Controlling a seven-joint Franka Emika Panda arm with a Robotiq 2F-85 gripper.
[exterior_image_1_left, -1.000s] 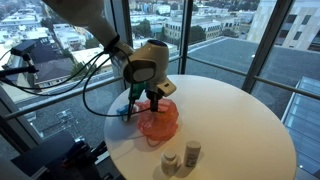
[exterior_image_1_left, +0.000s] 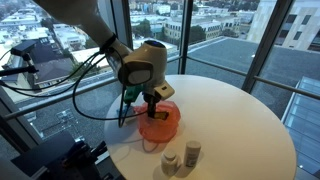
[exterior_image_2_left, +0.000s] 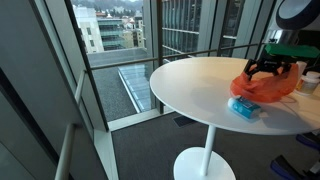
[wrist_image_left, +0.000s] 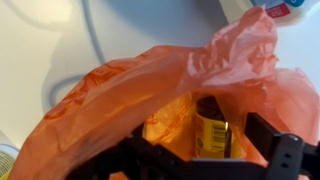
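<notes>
A crumpled translucent orange-red plastic bag (exterior_image_1_left: 160, 126) lies on the white round table, its mouth facing up. Inside it, the wrist view shows a small dark bottle with a yellow label (wrist_image_left: 211, 132). My gripper is open over the bag, dark fingers (wrist_image_left: 276, 143) standing to either side of the bottle and apart from each other. Bag film rises in front of part of the view and covers some of the left finger. From exterior view 2, the gripper (exterior_image_2_left: 268, 68) appears right at the bag's upper part.
A blue box (exterior_image_2_left: 243, 106) sits beside the bag near the table edge. A pale cup (exterior_image_1_left: 169, 159) and a grey-white can (exterior_image_1_left: 192, 153) stand close to the bag at the front. The table's right side (exterior_image_1_left: 240, 115) is bare.
The gripper has shifted slightly right at the bag. A dark and yellowish patch now shows inside the bag, where mostly plain orange film was before.
</notes>
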